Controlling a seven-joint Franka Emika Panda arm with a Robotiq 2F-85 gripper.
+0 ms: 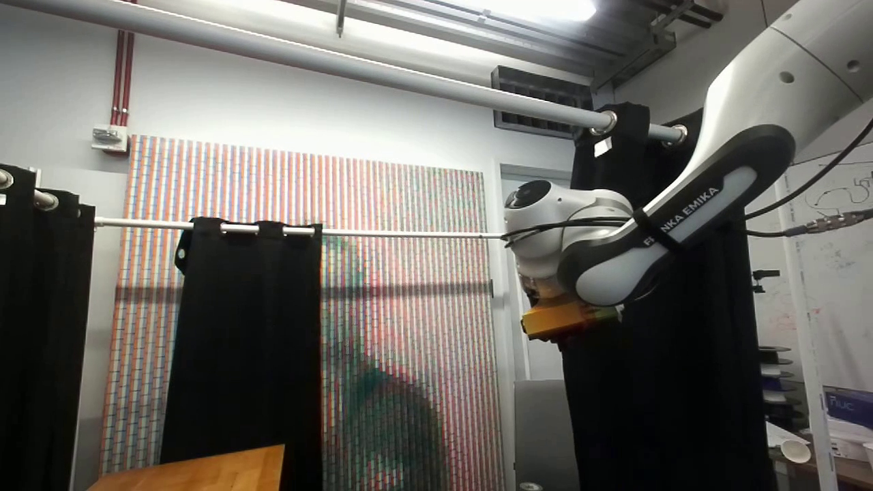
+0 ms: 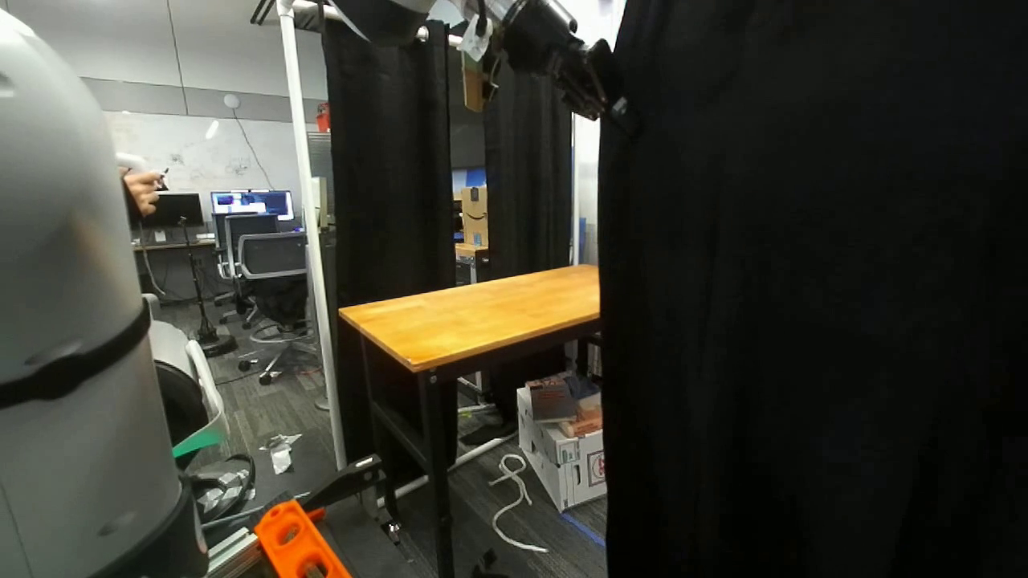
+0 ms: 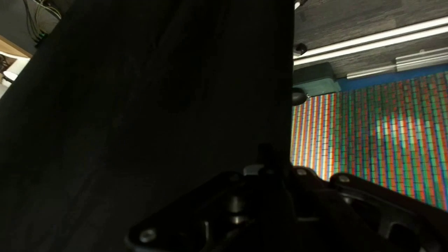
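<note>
A long black curtain (image 1: pixel 663 393) hangs from a grey rod (image 1: pixel 524 103) by metal rings. It fills the right of exterior view 2 and most of the wrist view. My gripper (image 2: pixel 617 111) is at the curtain's left edge, high above the table, and appears to touch the cloth. In the wrist view the shut gripper lies where the curtain's edge (image 3: pixel 281 105) comes down to the fingertips. Black on black, it is too dark to tell whether cloth is between the fingers.
A bare wooden table (image 2: pixel 482 313) stands below the arm. Another black curtain (image 1: pixel 245 344) hangs before the striped wall panel (image 1: pixel 409 311). A white box (image 2: pixel 569 472) sits on the floor beneath the table, near a white cord (image 2: pixel 511 501).
</note>
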